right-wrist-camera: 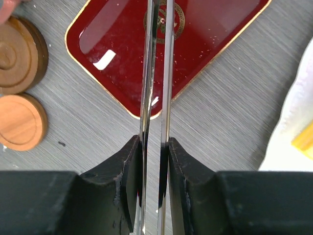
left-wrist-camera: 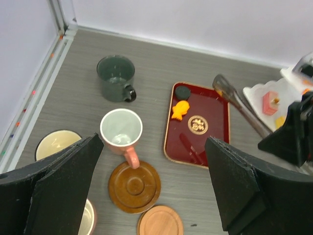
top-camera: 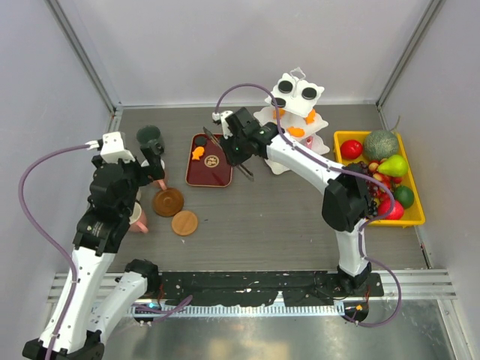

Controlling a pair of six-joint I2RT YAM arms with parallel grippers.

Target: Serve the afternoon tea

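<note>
On the red tray (left-wrist-camera: 215,134), which has a round patterned emblem, lie an orange fish-shaped piece (left-wrist-camera: 180,110) and a dark round piece (left-wrist-camera: 183,92). My right gripper is shut on metal tongs (right-wrist-camera: 166,93), which slant over the tray. My left gripper stands open above the cups, nothing between its fingers. Below it are a pink-and-white cup (left-wrist-camera: 121,126), a dark green mug (left-wrist-camera: 116,77), a brown coaster (left-wrist-camera: 134,186) and a lighter coaster (left-wrist-camera: 160,223). The white tiered stand (top-camera: 298,94) holds dark round and orange pieces; my right arm covers part of it.
A yellow basket (top-camera: 413,217) of fruit stands at the right. Another pale cup (left-wrist-camera: 57,144) sits at the left, partly hidden by my left finger. The table's front middle is clear.
</note>
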